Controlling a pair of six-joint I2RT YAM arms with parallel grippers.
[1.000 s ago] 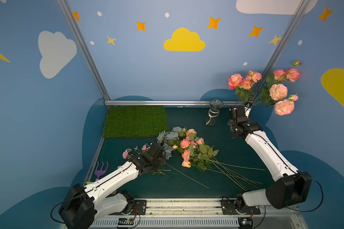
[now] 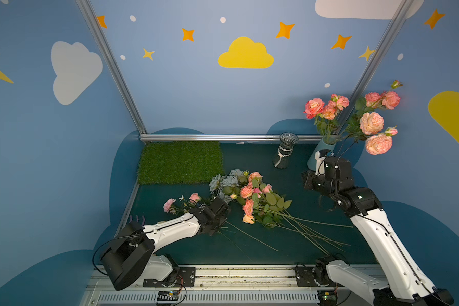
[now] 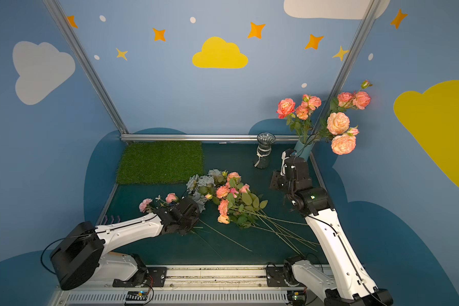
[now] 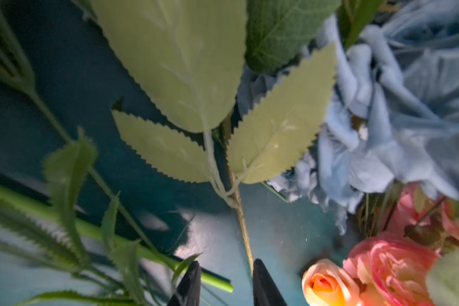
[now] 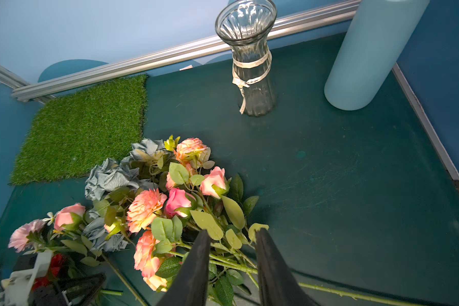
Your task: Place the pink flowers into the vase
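Pink and peach roses (image 5: 145,206) lie in a pile on the green table, leaves and long stems stretching right. More pink flowers (image 2: 314,108) stand in the tall light-blue vase (image 5: 374,56) at the back right. A clear glass vase (image 5: 255,76) with a cream ribbon stands empty beside it. Low over the pile's left side, my left gripper has its fingers apart, a thin brown stem (image 4: 242,229) reaching down to the right fingertip. My right gripper is open and empty, raised in front of the blue vase.
Blue-grey flowers (image 5: 109,178) adjoin the roses, and smaller pink blooms (image 5: 68,216) lie farther left. An artificial grass mat (image 5: 86,127) covers the back left. Between the pile and the right wall, the table (image 5: 352,188) is clear.
My right arm has drawn back from the blue vase toward the front right. My left gripper has shifted down and slightly right over the stems, its forearm swinging over the purple fork.
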